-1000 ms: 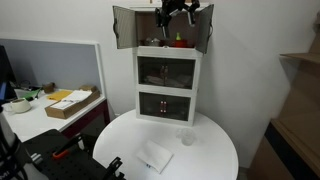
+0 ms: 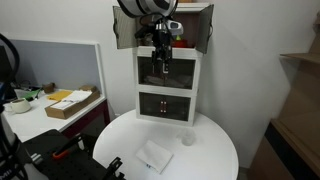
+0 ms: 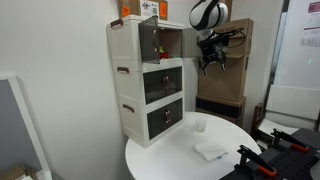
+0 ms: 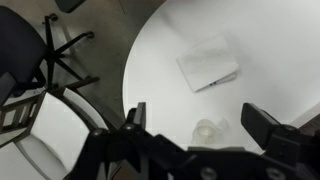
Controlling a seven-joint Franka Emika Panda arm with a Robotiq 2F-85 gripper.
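Observation:
My gripper (image 2: pixel 161 64) hangs high in front of the white cabinet (image 2: pixel 195 90), well above the table. In the wrist view its two dark fingers (image 4: pixel 134 116) stand wide apart, so the gripper is open, with nothing held. Below lies a white folded cloth or paper (image 4: pixel 208 62) on the round table (image 4: pixel 155 75), a thin dark pen-like item (image 4: pixel 218 81) along its edge. A clear cup (image 4: pixel 207 132) stands apart from it on the table, and also shows in exterior view 2 as a cup (image 3: pixel 200 125) near the cabinet.
The cabinet's upper doors (image 2: pixel 203 30) are swung open, with a red item (image 3: pixel 157 40) inside; its lower glass doors (image 2: pixel 164 106) are shut. A cardboard box (image 2: pixel 75 103) sits on the side desk at left. Most of the round table is clear.
From high at the upper right of the cabinet in exterior view 1, my gripper has moved left and come lower. The cup and the white sheet have stayed put.

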